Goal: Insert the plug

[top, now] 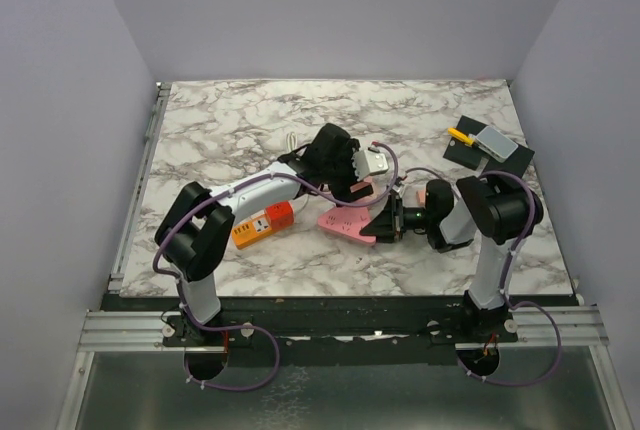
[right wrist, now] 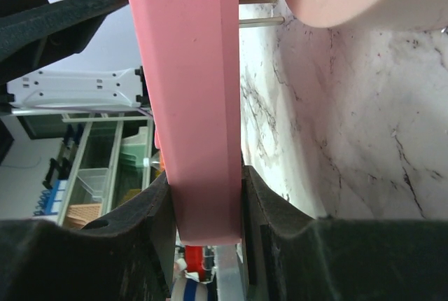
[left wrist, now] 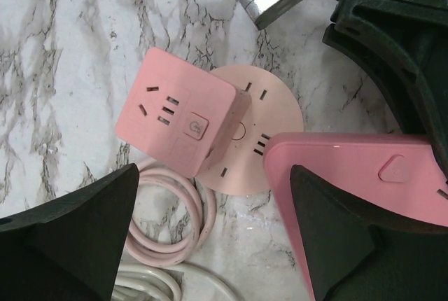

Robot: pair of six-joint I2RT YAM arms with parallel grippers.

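Observation:
My right gripper is shut on one end of a pink power strip [right wrist: 192, 98]. In the top view the strip [top: 346, 224] is at the middle of the table, below my left gripper [top: 352, 192]. The left wrist view has my left gripper open, its fingers [left wrist: 77, 234] wide apart with nothing gripped between them. Beyond its fingertips is a pink cube socket [left wrist: 168, 115] with slots and a switch, beside a round pink disc [left wrist: 259, 115] with slots. I cannot make out a plug for certain.
A coiled pink cord [left wrist: 185, 234] and a white cord [left wrist: 203, 273] lie below the cube. An orange-red box [top: 262, 225] is left of the strip. At the right, a grey and yellow item [top: 490, 145] lies on black mats. The table's back left is clear.

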